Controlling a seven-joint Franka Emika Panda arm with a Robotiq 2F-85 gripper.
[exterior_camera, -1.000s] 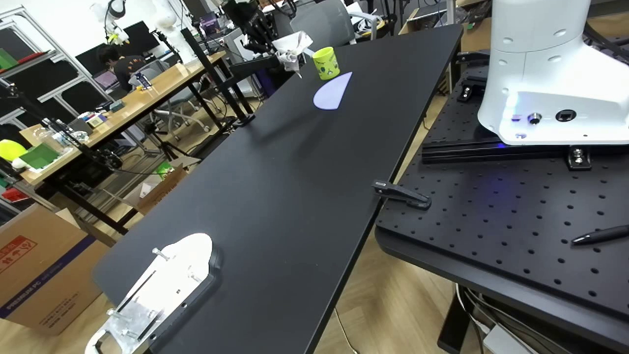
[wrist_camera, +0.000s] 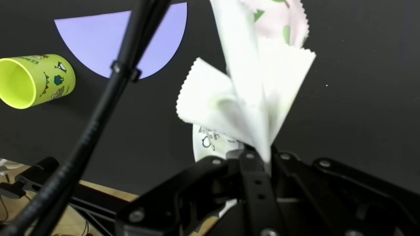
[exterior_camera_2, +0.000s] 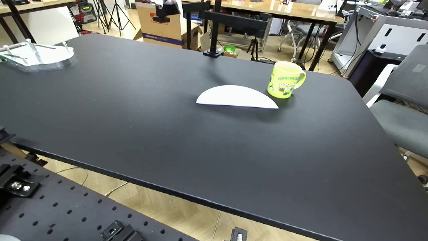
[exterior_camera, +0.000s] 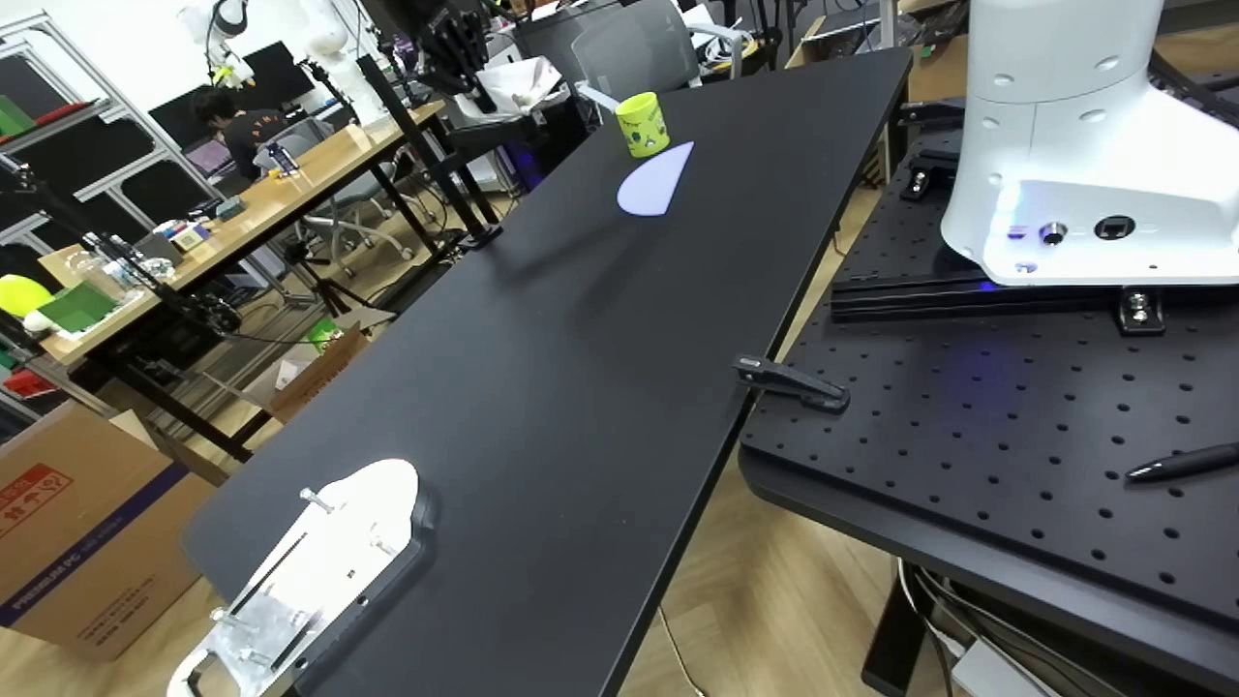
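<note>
My gripper is shut on a white cloth (wrist_camera: 246,90) with zigzag edges and a pink-and-green patterned part. The cloth fans out from the fingertips, in the air over the dark table. In exterior view 1 the cloth (exterior_camera: 522,87) appears at the top, beside the black gripper, past the table's far edge. Only a scrap of it shows at the top of exterior view 2. A pale half-disc (wrist_camera: 163,39) lies flat on the table, lilac in the wrist view and white in exterior view 2. Close to it stands a yellow-green mug (exterior_camera_2: 284,80) with cartoon prints, upright.
A white plate-like fixture with pegs (exterior_camera: 348,546) sits at the table's other end. Between it and the half-disc the dark tabletop (exterior_camera_2: 140,104) is bare. A black cable (wrist_camera: 98,114) crosses the wrist view. Beyond the table stands a grey chair (exterior_camera_2: 409,76).
In exterior view 1 the gripper and the cloth have moved left and away from the mug, with the cloth still held. The mug, half-disc and fixture have not moved.
</note>
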